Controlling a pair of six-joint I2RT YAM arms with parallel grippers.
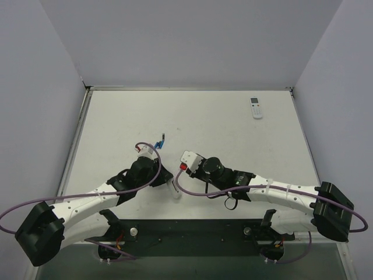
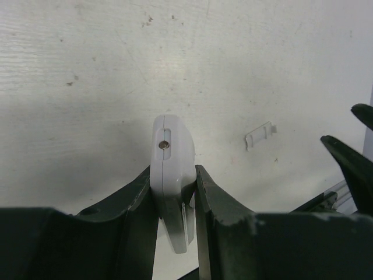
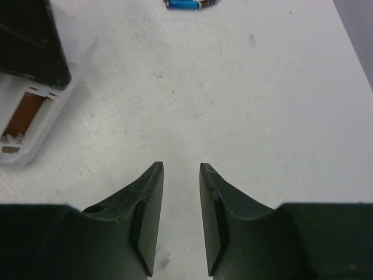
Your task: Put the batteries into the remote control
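The white remote is gripped in my left gripper, seen end-on in the left wrist view. Its open battery compartment faces the right wrist camera at the left edge, and part of it is hidden behind a black finger. In the top view the remote sticks out toward the front. My right gripper is beside it, its fingers a little apart with only bare table between them. Blue batteries lie farther back on the table; one battery shows at the top of the right wrist view.
A small pale piece, perhaps the battery cover, lies on the table in the left wrist view. Another white remote rests at the back right. Much of the white table behind the arms is clear.
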